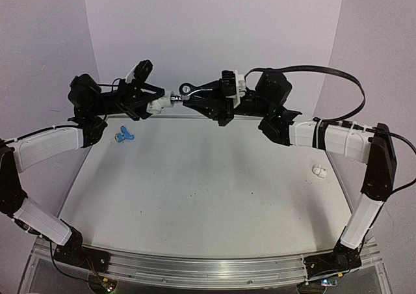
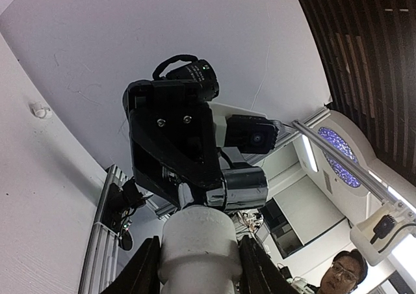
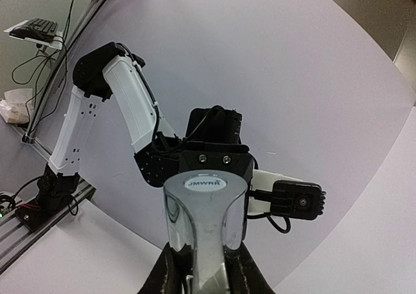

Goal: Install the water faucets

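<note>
My left gripper (image 1: 152, 104) is shut on a white pipe fitting (image 1: 160, 103), whose rounded body stands between the dark fingers in the left wrist view. My right gripper (image 1: 190, 99) is shut on a chrome faucet (image 3: 205, 226), its handle facing the right wrist camera. Both parts are held in the air above the far edge of the table. In the top view, the faucet's inlet end meets the fitting's open mouth, and no clear gap shows between them. How deep it sits inside cannot be made out.
On the white table (image 1: 195, 196) lie a blue fitting (image 1: 124, 134) at the far left and another white fitting (image 1: 319, 171) at the right. The middle of the table is bare. Walls close in the back and both sides.
</note>
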